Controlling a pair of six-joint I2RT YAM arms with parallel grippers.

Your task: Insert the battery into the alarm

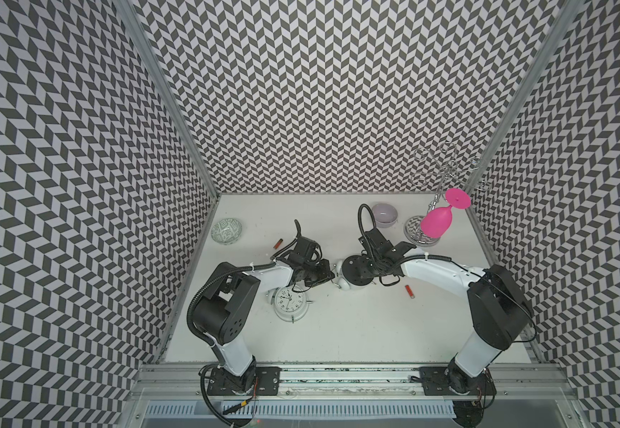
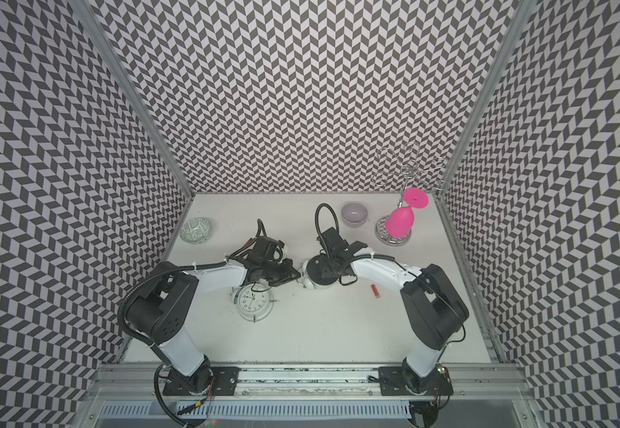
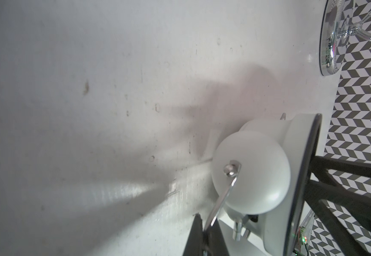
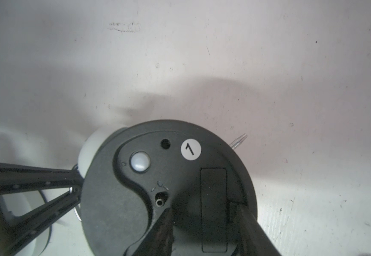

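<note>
An alarm clock is held at a tilt by its thin metal bar, face down, black back [image 4: 121,200] up, with its rectangular battery cover [image 4: 213,187] closed. My left gripper is shut at the thin metal bar over the clock's white bell [image 3: 253,179]; the bar is between its fingers. My right gripper is part open over the back, its fingertips either side of the battery cover's near area. An orange battery [image 1: 409,291] lies right of the clock, another [image 1: 278,244] at the upper left.
A second clock [image 1: 290,303] lies face up at the front left. A green bowl [image 1: 226,230], a purple bowl [image 1: 385,214] and a chrome stand with a pink glass [image 1: 438,221] stand toward the back. The front right of the table is clear.
</note>
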